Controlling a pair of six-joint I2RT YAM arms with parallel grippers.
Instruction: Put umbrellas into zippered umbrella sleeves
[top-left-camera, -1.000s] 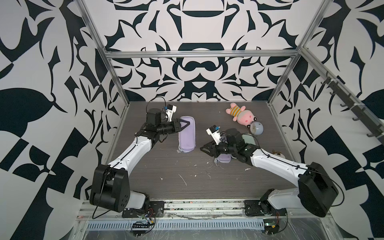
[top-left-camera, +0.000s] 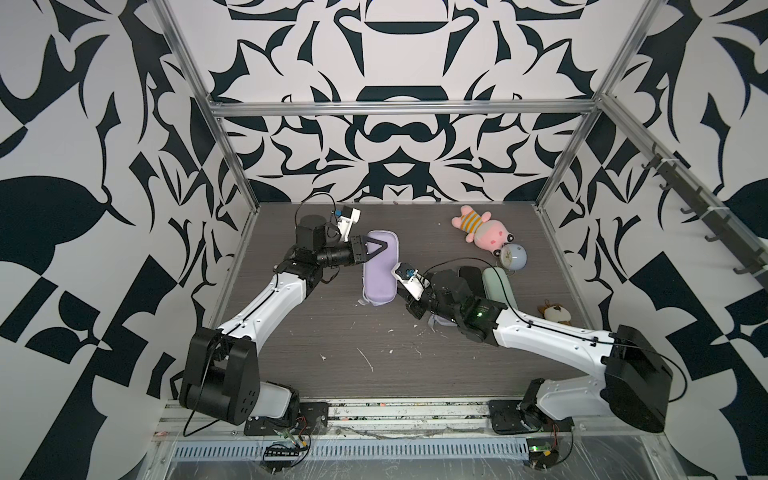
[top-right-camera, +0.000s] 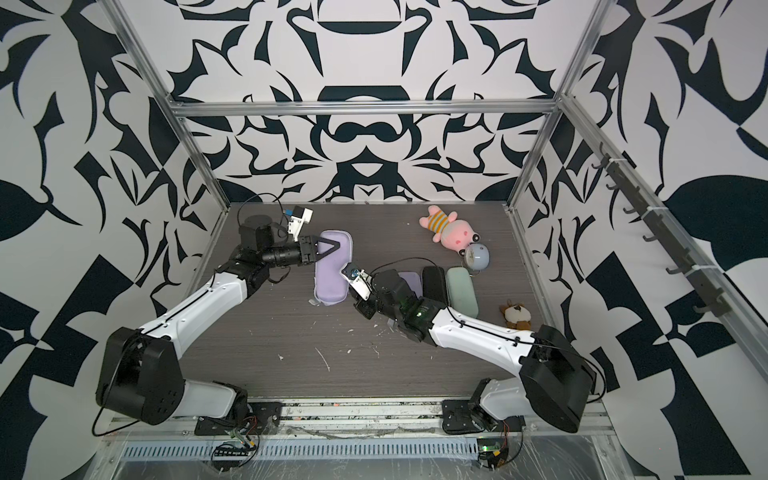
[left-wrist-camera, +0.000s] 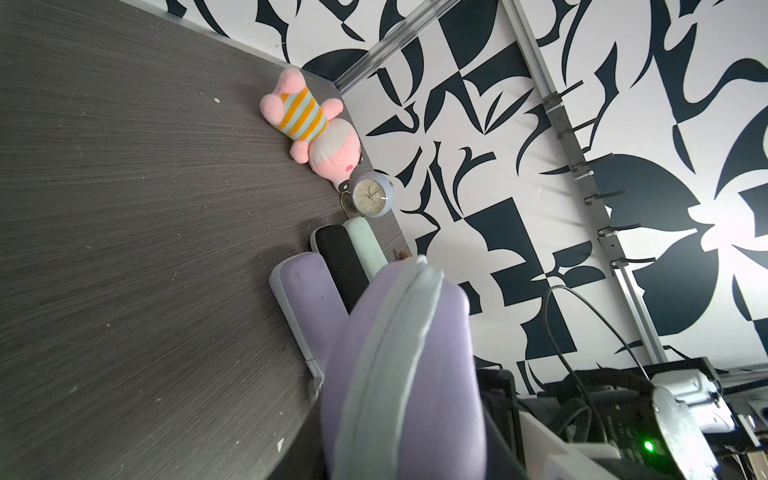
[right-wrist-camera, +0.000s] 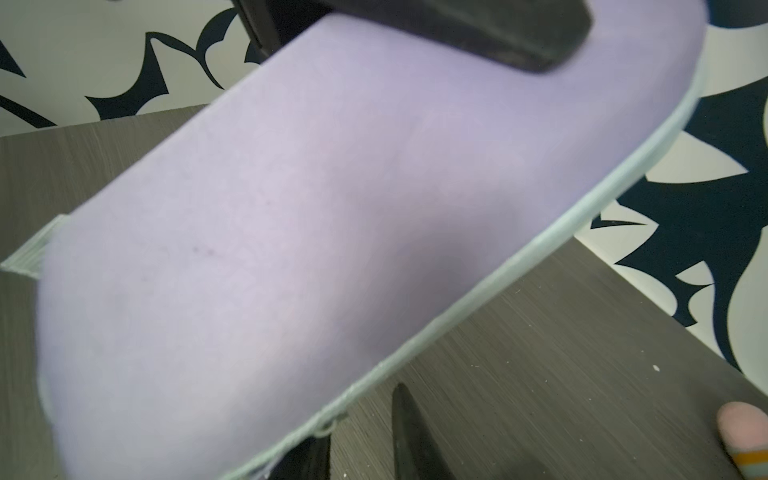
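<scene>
A lilac zippered sleeve (top-left-camera: 381, 272) with pale piping is held upright off the table by my left gripper (top-left-camera: 379, 246), shut on its upper part; it fills much of the right wrist view (right-wrist-camera: 336, 240). My right gripper (top-left-camera: 404, 284) is tilted at the sleeve's lower right, its fingers part open, seen under the sleeve's edge in the right wrist view; whether they touch it is unclear. On the table to the right lie another lilac case (left-wrist-camera: 308, 296), a black case (top-right-camera: 433, 284) and a mint case (top-right-camera: 461, 292).
A pink striped plush toy (top-left-camera: 484, 232) lies at the back right, beside a grey-blue round object (top-left-camera: 513, 257). A small brown plush (top-right-camera: 516, 315) sits near the right edge. The left and front of the table are mostly bare.
My right gripper has turned and risen toward the held sleeve. The left gripper and sleeve have shifted slightly to the right.
</scene>
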